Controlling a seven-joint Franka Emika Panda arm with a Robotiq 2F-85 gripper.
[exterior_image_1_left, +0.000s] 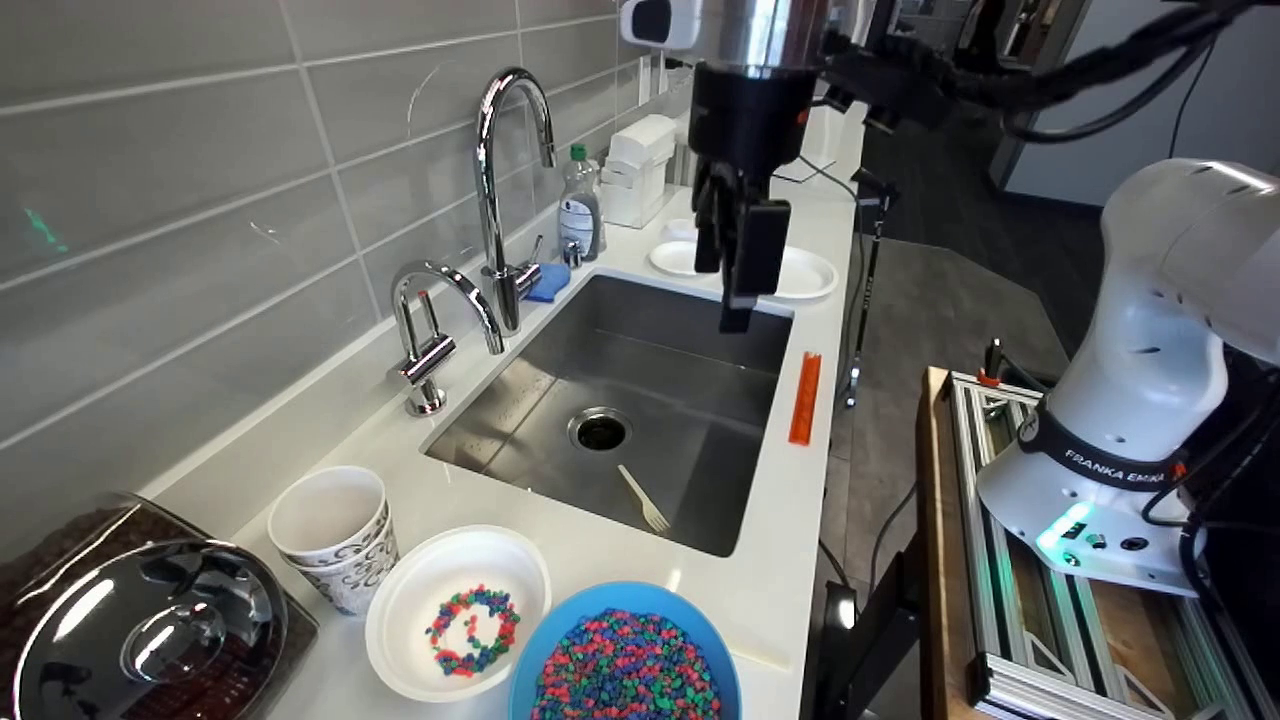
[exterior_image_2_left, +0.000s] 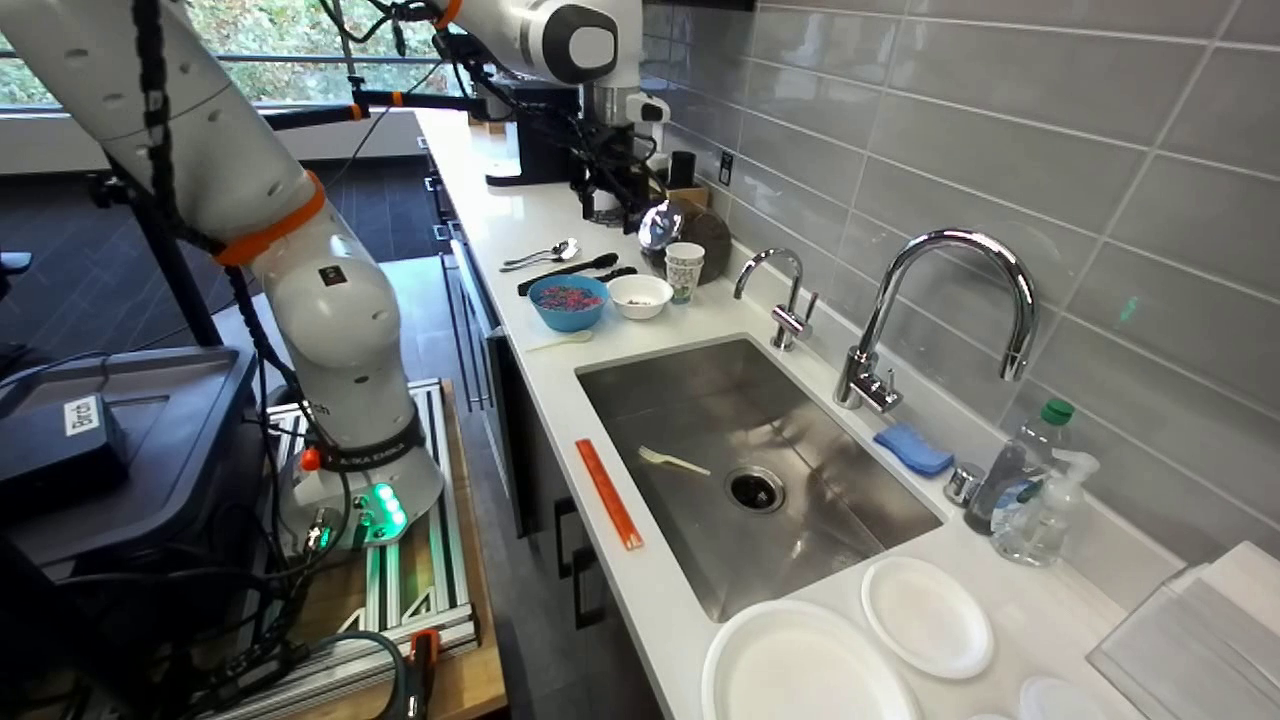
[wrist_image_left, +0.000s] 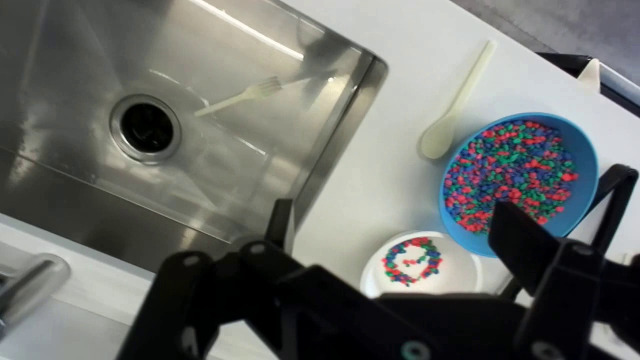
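My gripper (exterior_image_1_left: 732, 270) hangs in the air over the sink area in exterior view 1, pointing down. In the wrist view its dark fingers (wrist_image_left: 528, 243) stand wide apart, open, with nothing held. Seen beneath them are a white bowl (wrist_image_left: 459, 261) with a few red, green and blue bits and a blue bowl (wrist_image_left: 585, 174) full of the same bits. A pale spoon (wrist_image_left: 439, 137) lies on the counter beside the blue bowl. On the sink floor, near the drain, rests a pale fork (wrist_image_left: 240, 98).
The steel sink (exterior_image_2_left: 720, 528) fills the middle of the counter, with two taps (exterior_image_1_left: 486, 204) along the wall side. An orange strip (exterior_image_1_left: 806, 398) lies at its front edge. Paper cups (exterior_image_1_left: 336, 528) and a glossy lid (exterior_image_1_left: 156, 630) flank the white bowl; plates (exterior_image_2_left: 804, 672) sit past the sink.
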